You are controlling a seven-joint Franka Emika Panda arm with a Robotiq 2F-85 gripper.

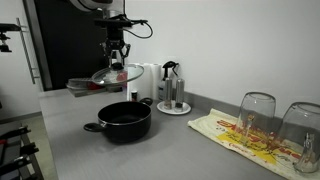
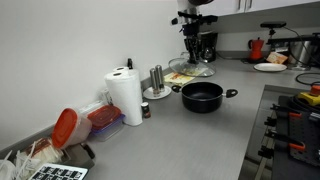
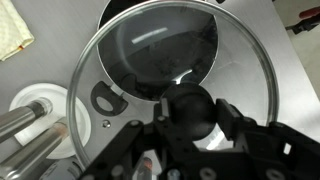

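Observation:
A round glass lid with a dark knob hangs in the air above the black two-handled pot, slightly behind its centre. My gripper is shut on the lid's knob, its fingers pointing down. The wrist view looks through the clear lid to the pot, which lies off toward the top of that view. In the second exterior view the lid is above and a little left of the pot, with a gap between them.
A white plate with mills stands behind the pot, near a paper towel roll. Upturned glass jars rest on a patterned cloth at the right. The counter in front is clear.

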